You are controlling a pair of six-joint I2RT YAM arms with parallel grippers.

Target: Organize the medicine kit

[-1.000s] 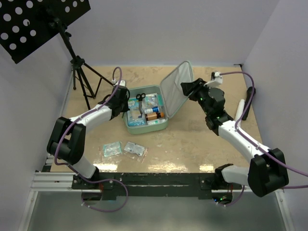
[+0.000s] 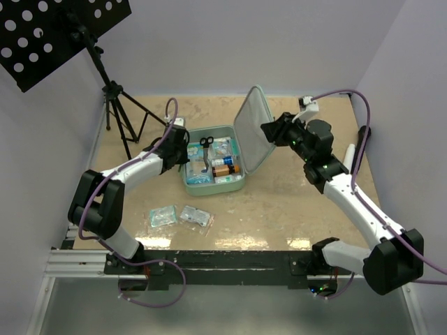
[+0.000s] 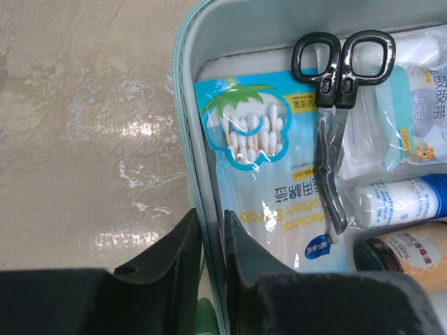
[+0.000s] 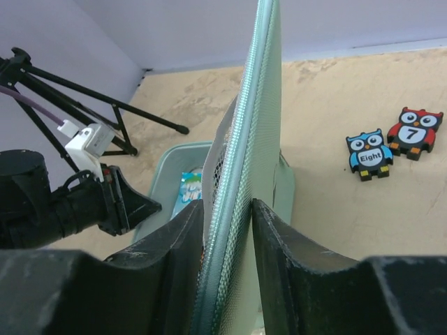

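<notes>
The mint medicine kit (image 2: 213,188) lies open mid-table, holding black scissors (image 3: 328,167), a blue cotton swab pack (image 3: 265,202), clear packs, a white-and-blue roll (image 3: 398,202) and an amber bottle (image 3: 412,255). My left gripper is shut on the kit's left rim. My right gripper has the top edge of the raised lid (image 2: 251,129) between its fingers, the lid standing steeply at the kit's right side.
Two flat packs, one pale green (image 2: 163,215), one white (image 2: 195,216), lie at the front left. A black tripod (image 2: 119,105) stands back left. Owl blocks (image 4: 370,157) appear in the right wrist view. The front right table is clear.
The lid has tilted more upright, its top edge moving slightly left and toward the back, with my right arm shifting along. The left arm is still.
</notes>
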